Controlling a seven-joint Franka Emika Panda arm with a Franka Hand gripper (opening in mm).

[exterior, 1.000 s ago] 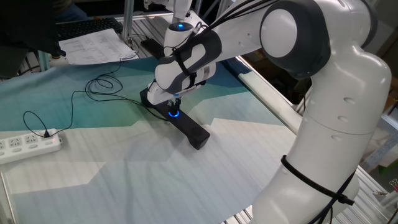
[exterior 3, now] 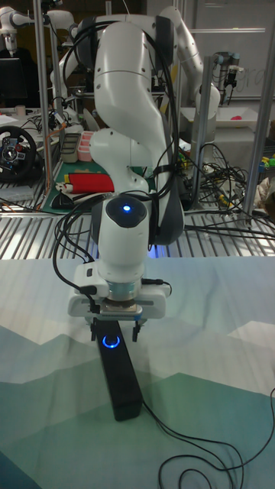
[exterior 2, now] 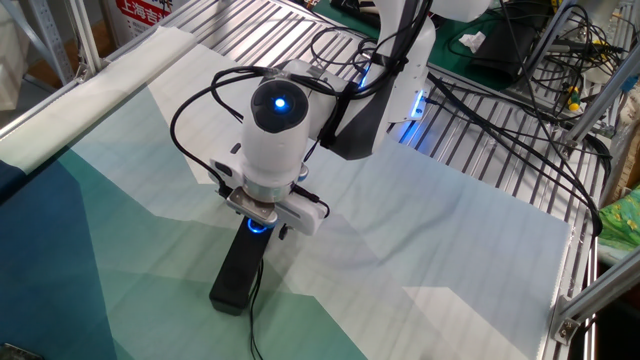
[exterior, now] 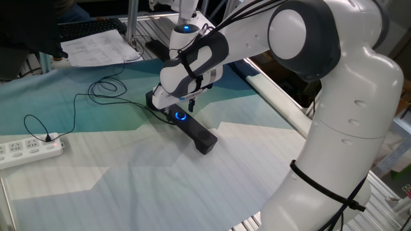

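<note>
A long black bar, like a soundbar (exterior: 198,133), lies on the cloth-covered table with its cable trailing off. On its top sits a round knob (exterior 3: 111,341) ringed with blue light. My gripper (exterior 3: 115,331) is over the bar close to the knob, its fingers spread wide and its fingers (exterior 3: 136,332) apart on either side. Nothing shows held between them. In the second exterior view the hand covers the bar's far part, while the near end of the bar (exterior 2: 236,275) is in plain sight.
A white power strip (exterior: 29,151) stands at the table's left edge, with loose black cable (exterior: 106,86) coiled between it and the bar. Papers (exterior: 99,48) and a keyboard (exterior: 87,29) lie beyond the table cloth. The cloth in front of the bar is clear.
A second ago the fingers were close together at the knob; they have since spread apart, uncovering the knob and its blue ring. The bar looks to have stayed almost in place.
</note>
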